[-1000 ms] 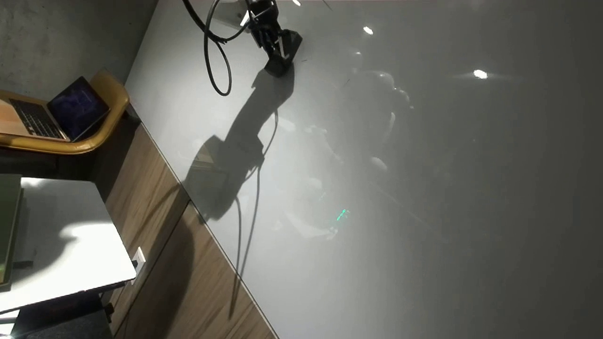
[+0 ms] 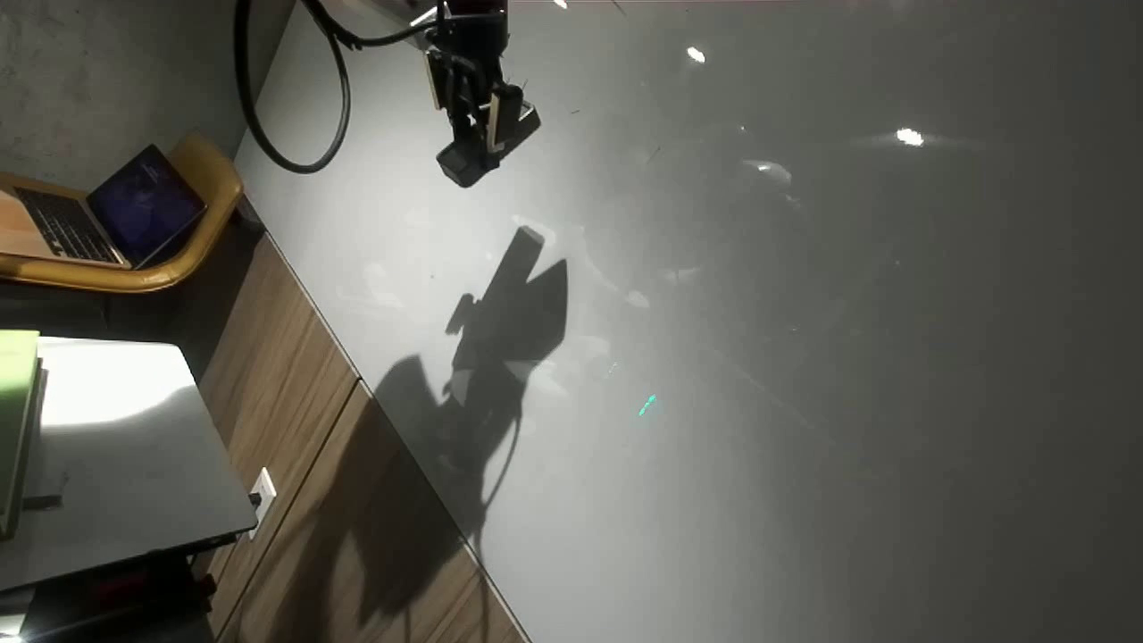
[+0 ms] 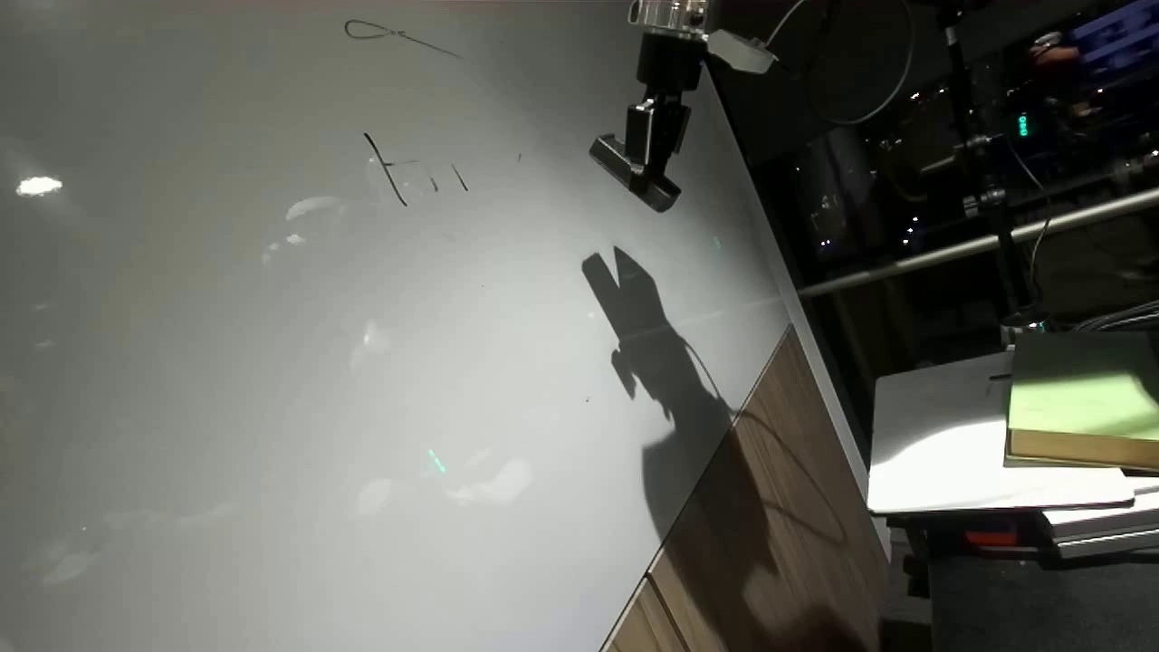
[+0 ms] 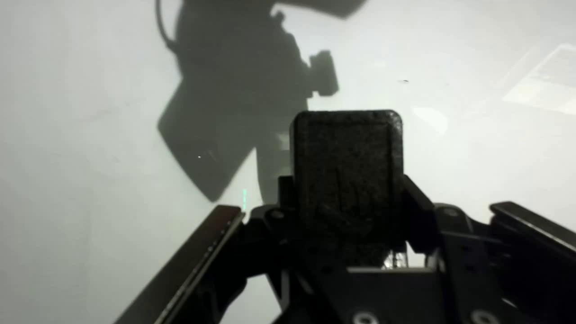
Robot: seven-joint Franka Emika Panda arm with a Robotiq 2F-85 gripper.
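My gripper (image 2: 490, 120) is shut on a dark oblong block (image 2: 467, 161), possibly an eraser. In exterior view 2 the gripper (image 3: 649, 139) and the block (image 3: 658, 195) stand clear of their shadow on the pale, glossy whiteboard-like surface (image 3: 272, 402). From the wrist, the block (image 4: 348, 156) fills the middle, between the fingers, its broad dark face toward me. Several thin black pen strokes (image 3: 387, 168) mark the surface, along with a looped line (image 3: 402, 37). Those strokes lie left of the gripper in exterior view 2.
Wood-grain panels (image 2: 289, 396) border the surface. Beyond them stand a light tabletop (image 2: 129, 461) and a laptop (image 2: 107, 220) on a yellow chair (image 2: 161, 277). A green book (image 3: 1087, 391) lies on the tabletop. A cable (image 2: 345, 107) loops beside the arm. Most of the surface is bare.
In exterior view 1 the gripper has moved left and slightly down in the picture, with the dark block in it. Its shadow, earlier meeting the block, is now apart from it.
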